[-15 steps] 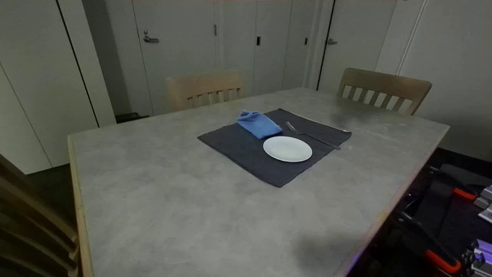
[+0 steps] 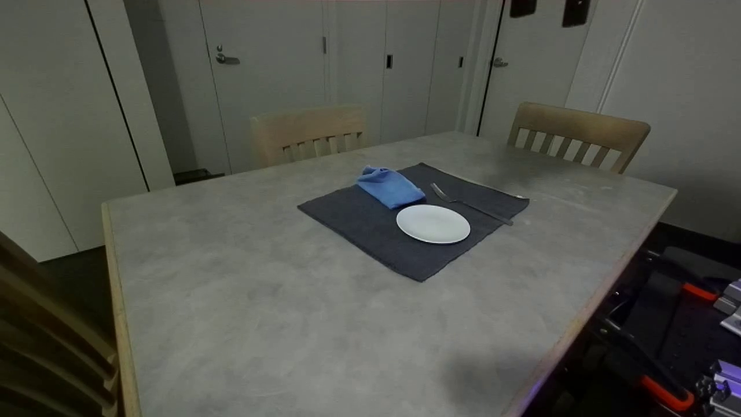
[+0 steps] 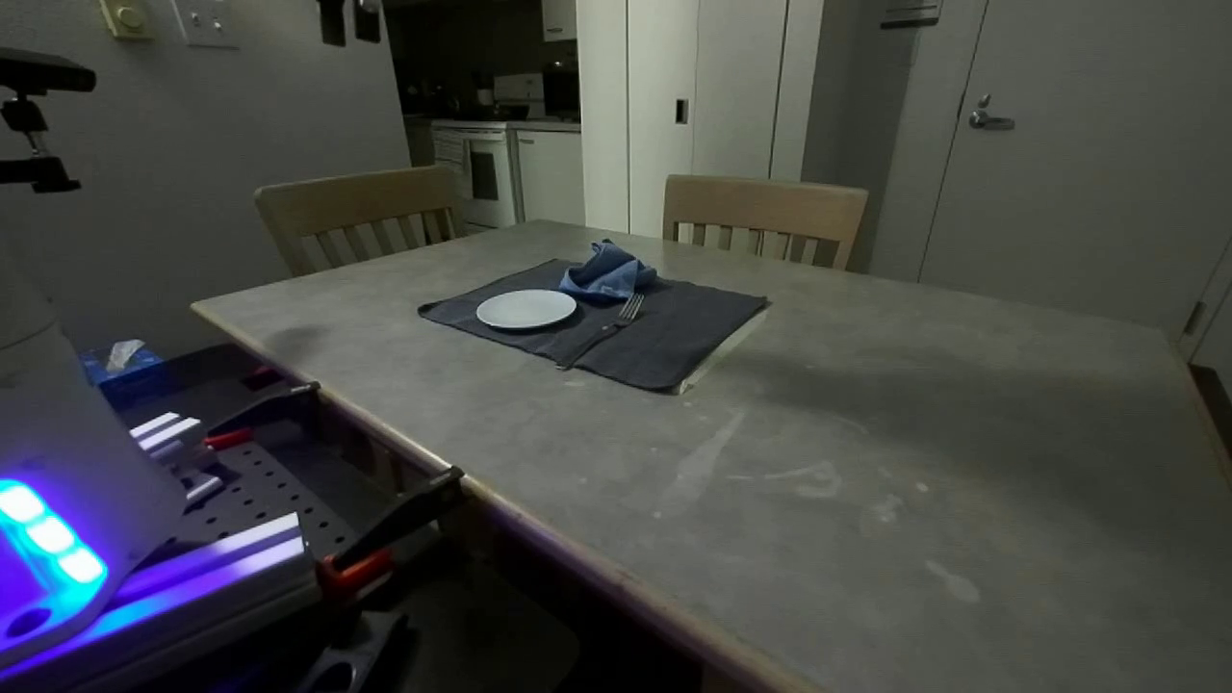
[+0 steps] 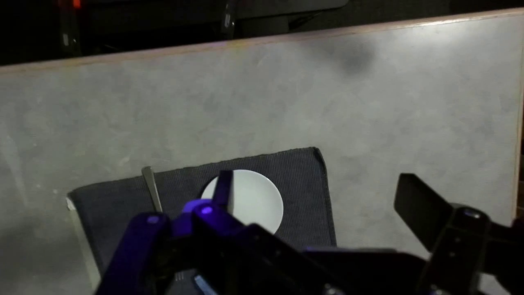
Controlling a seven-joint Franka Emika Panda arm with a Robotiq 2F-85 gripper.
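A white plate (image 2: 433,223) lies on a dark grey placemat (image 2: 375,240) on the table. Beside it a fork (image 2: 472,205) rests on the mat, its handle end reaching the mat's edge. A crumpled blue napkin (image 2: 391,187) sits on the mat behind the plate. My gripper is open and empty, high above the table, its fingers spread wide in the wrist view. One finger (image 4: 224,189) covers part of the plate there, and the gripper body hides most of the napkin. Two dark fingertips (image 2: 522,7) show at the top edge of exterior view 1.
Much of the grey tabletop (image 2: 243,292) is bare around the mat. Wooden chairs (image 3: 764,214) stand along the table's edges. Black clamps with red-orange parts (image 3: 358,568) sit at the edge by the robot's base.
My gripper's fingertips have come into sight at the upper right of exterior view 1, where none showed before. Plate, fork, napkin and mat lie as they were.
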